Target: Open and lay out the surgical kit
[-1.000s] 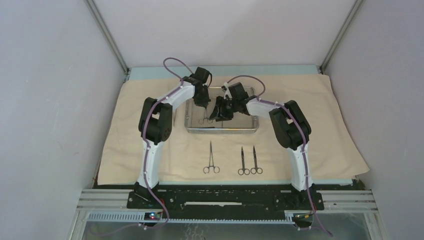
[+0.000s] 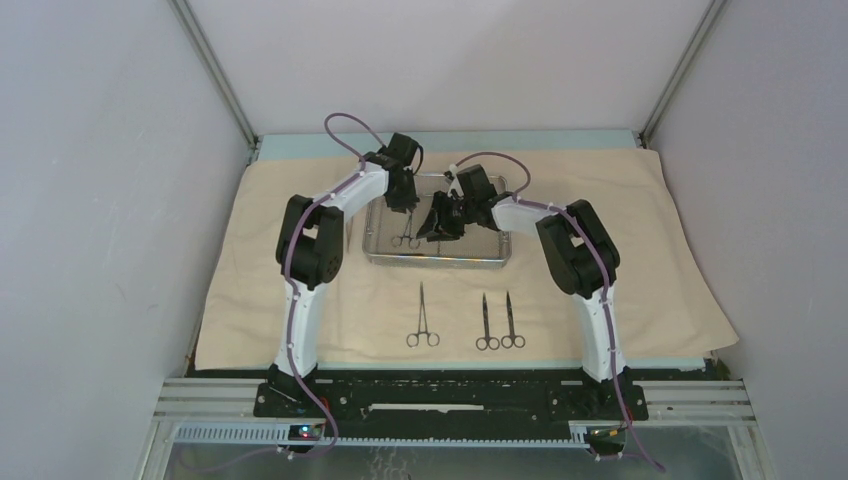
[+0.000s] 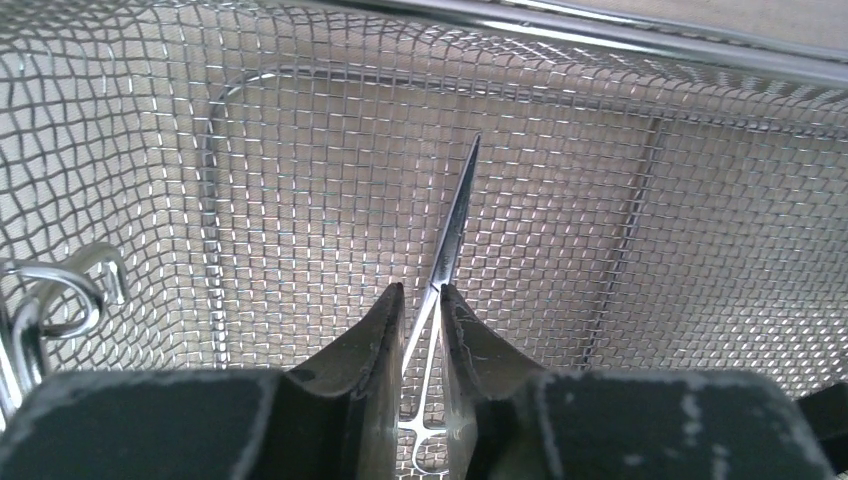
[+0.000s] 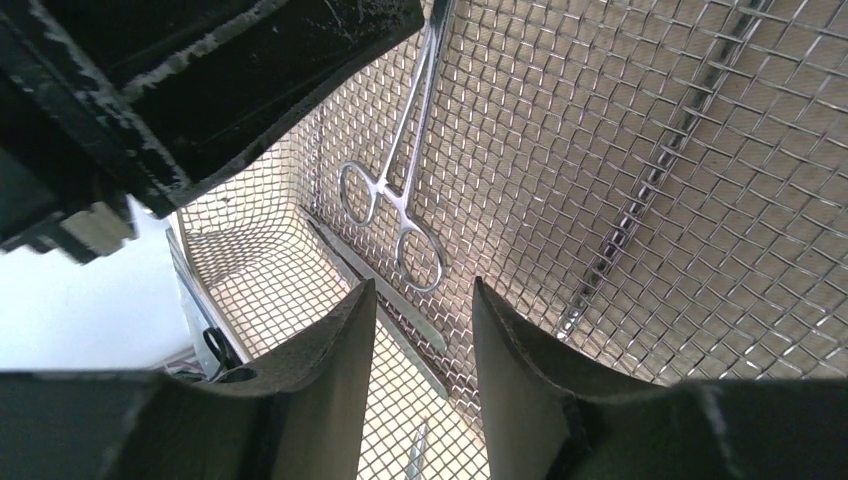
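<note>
A wire mesh tray [image 2: 480, 264] stands mid-table, holding slim silver scissor-handled forceps [image 2: 407, 238] toward its left side. In the left wrist view the forceps [image 3: 452, 235] lie on the mesh, tip pointing away. My left gripper is above them, slightly open; their shanks show through its narrow gap, and whether it touches them I cannot tell. My right gripper stands open wider inside the tray, just beside the forceps' finger rings [image 4: 420, 255], with mesh and the ends of two flat handles showing between its fingers. Two flat, blade-like handles [image 4: 385, 300] lie by the tray wall.
On the cloth in front lie another forceps [image 2: 422, 320] and two pairs of scissors [image 2: 486, 325] [image 2: 511, 325]. A long thin instrument [image 2: 348, 225] rests left of the tray. Both grippers are close together; the cloth's right side is clear.
The tray, with the forceps in it, has shifted slightly to the left. My right arm has moved a little left too, while the left arm is almost still.
</note>
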